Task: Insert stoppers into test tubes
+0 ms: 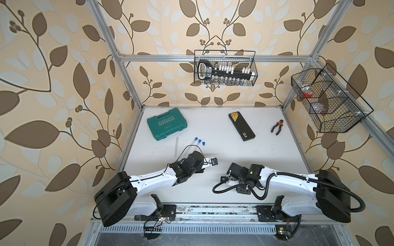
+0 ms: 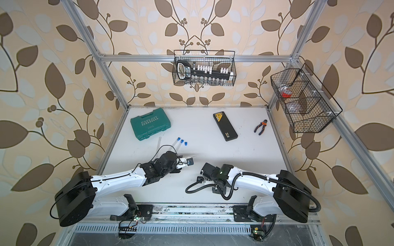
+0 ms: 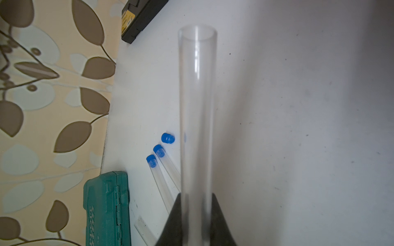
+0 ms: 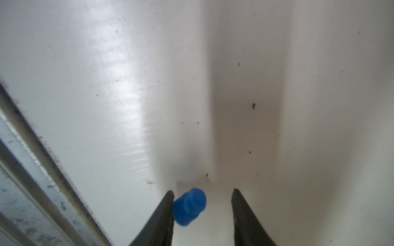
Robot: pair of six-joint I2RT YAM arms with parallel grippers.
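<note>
A clear, uncapped test tube (image 3: pixel 197 106) stands out from my left gripper, which is shut on its lower part; the mouth points away from the fingers. In the right wrist view, a blue stopper (image 4: pixel 189 206) shows between the fingers, close against the left one (image 4: pixel 165 219). My right gripper is open, with a clear gap between the stopper and the other finger. Whether the stopper touches a finger or rests on the table below, I cannot tell. Two tubes with blue stoppers (image 3: pixel 151 160) (image 3: pixel 159 150) and one loose blue stopper (image 3: pixel 167 138) lie on the table.
Another clear tube (image 3: pixel 144 230) lies near the green case (image 1: pixel 167 123). A black box (image 1: pixel 241 126) and pliers (image 1: pixel 277 127) are at the back right. Wire baskets (image 1: pixel 225 78) hang on the walls. Bare white table lies between the arms and the box.
</note>
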